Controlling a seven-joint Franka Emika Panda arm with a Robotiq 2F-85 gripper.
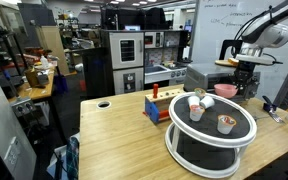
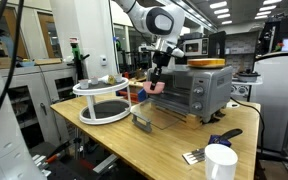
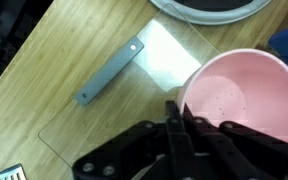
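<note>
A pink bowl (image 1: 227,90) hangs in the air beyond the round stand. My gripper (image 2: 156,77) is shut on the bowl's rim, with the bowl (image 2: 156,88) held in front of the grey toaster oven (image 2: 199,95). In the wrist view, the bowl (image 3: 249,95) fills the right side, its open inside facing the camera and its near rim at the black gripper. Below it lies a clear glass panel with a grey handle (image 3: 109,70), which looks like the oven's lowered door. The oven's inside is partly in view.
The round white stand (image 2: 106,116) carries several cups, including a patterned cup (image 1: 226,124). Near the table's right end are a white mug (image 2: 220,162), a spatula (image 2: 194,156) and a black-handled tool (image 2: 226,136). Bare wood lies in front of the oven.
</note>
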